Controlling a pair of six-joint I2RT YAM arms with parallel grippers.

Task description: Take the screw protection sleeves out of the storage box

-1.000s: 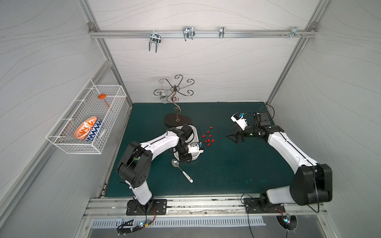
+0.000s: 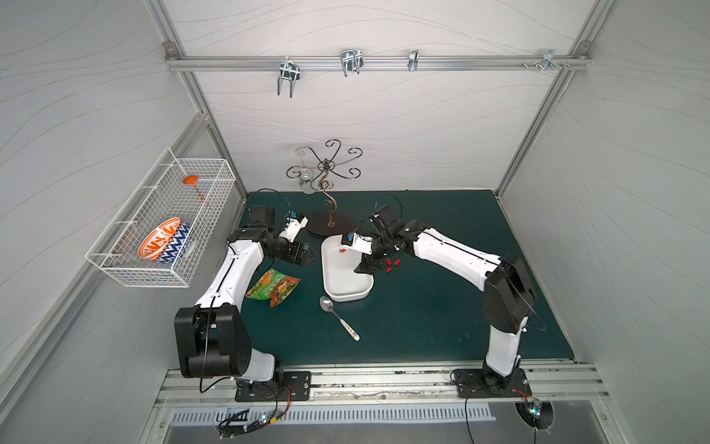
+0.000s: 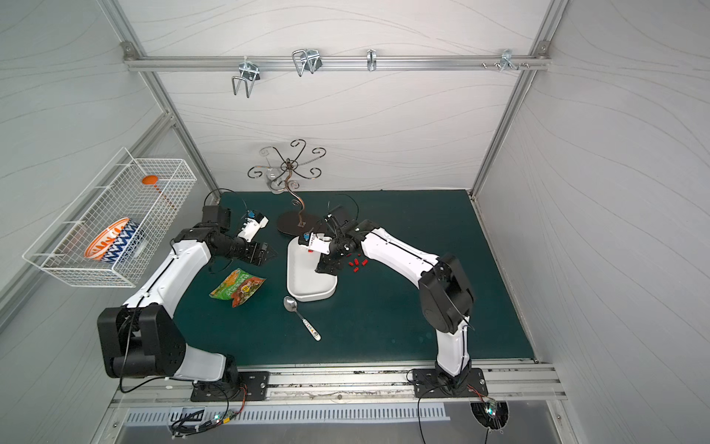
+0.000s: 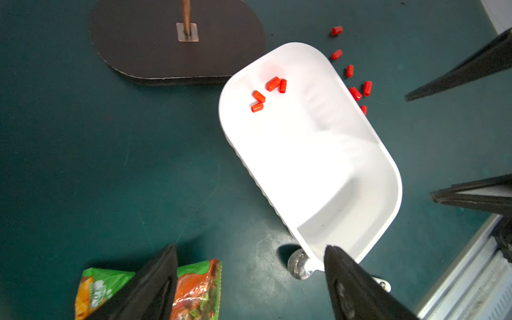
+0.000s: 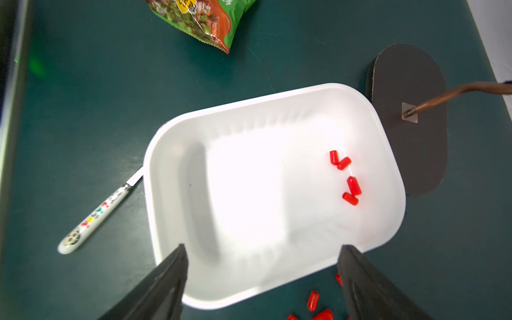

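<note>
The white storage box (image 4: pixel 314 160) lies mid-table with four red sleeves (image 5: pixel 353 186) grouped at its back end. Several more sleeves (image 4: pixel 367 88) lie on the table just right of it. My left gripper hangs left of the box, over the table near the snack bag, open with nothing between its fingers. My right gripper is above the box, open and empty, with the sleeves inside it visible in its wrist view.
A metal stand on a dark base (image 4: pixel 138 42) stands behind the box. A snack bag (image 2: pixel 273 286) and a spoon (image 2: pixel 347 328) lie in front-left. A wire basket (image 2: pixel 133 275) hangs at left. The right table area is clear.
My left gripper has moved up and left, away from over the box. My right gripper has swung left from the right side to above the box.
</note>
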